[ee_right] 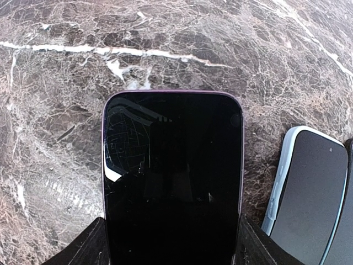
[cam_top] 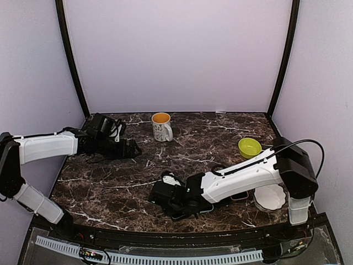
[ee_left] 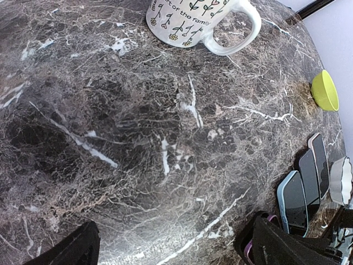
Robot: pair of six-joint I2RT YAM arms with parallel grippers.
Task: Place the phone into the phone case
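Observation:
A black phone with a thin purple rim (ee_right: 172, 165) fills the middle of the right wrist view, my right gripper shut on its lower end. In the top view that gripper (cam_top: 171, 201) hides much of it, low over the front middle of the table. My left gripper (cam_top: 128, 148) stands open above the table's left side, empty between its fingers. Beside the held phone lies a light blue-edged phone-like item (ee_right: 306, 193), with more dark ones (ee_left: 306, 174) in a row to the right. Which piece is the phone's case, I cannot tell.
A floral mug (cam_top: 161, 128) stands at the back middle, a green bowl (cam_top: 249, 147) at the right and a white fluted bowl (cam_top: 269, 196) at the front right. The left and centre of the marble table are clear.

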